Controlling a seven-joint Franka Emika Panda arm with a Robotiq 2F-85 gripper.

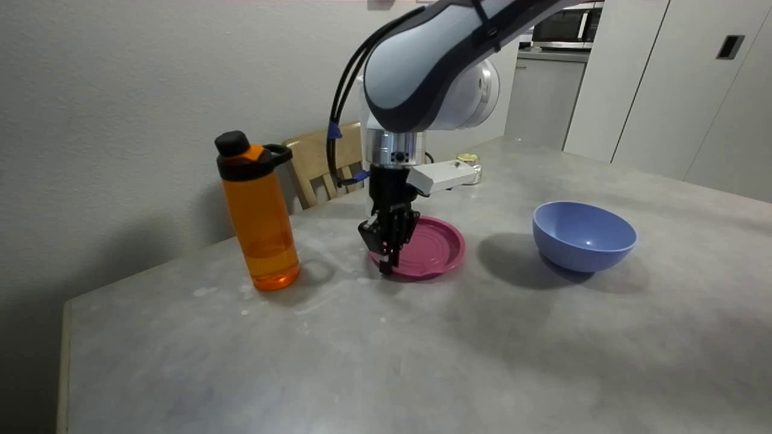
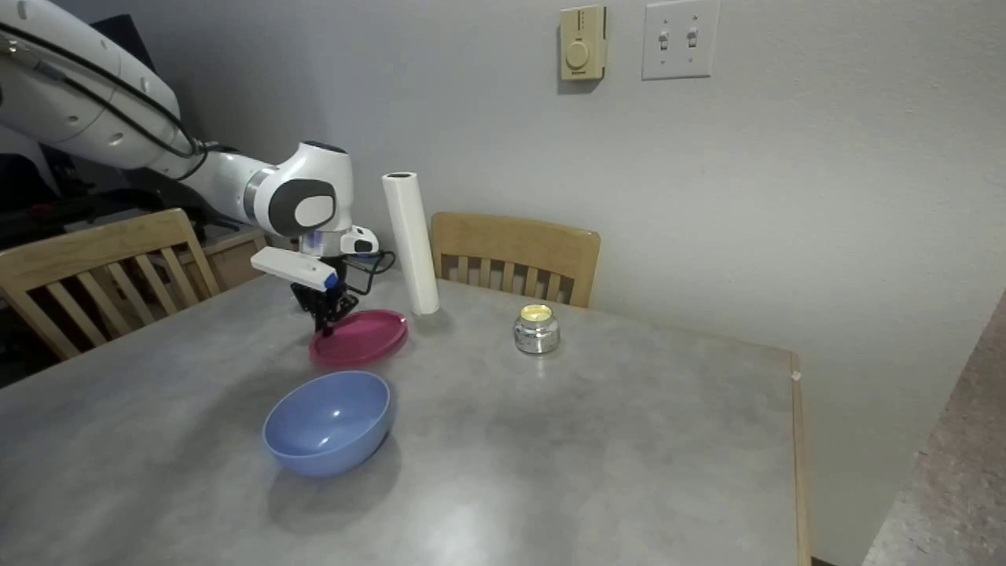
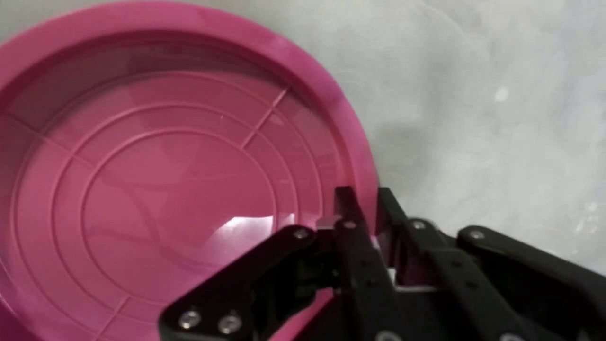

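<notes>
My gripper is shut on the rim of a pink lid (image 3: 182, 176), one black finger inside the rim and the other outside it. In the first exterior view the round, shallow lid (image 1: 432, 249) lies at or just above the grey table, and the gripper (image 1: 387, 264) points down at its left edge. From the other side, the second exterior view shows the lid (image 2: 359, 339) behind the blue bowl (image 2: 330, 424), with the gripper (image 2: 325, 328) at its far rim. Whether the lid touches the table everywhere is hard to tell.
An orange bottle (image 1: 262, 224) stands upright left of the gripper. Close to the lid rises a white roll (image 2: 412, 245), and a small silver jar (image 2: 537, 330) sits to its right. The front of the table (image 1: 347, 369) is clear.
</notes>
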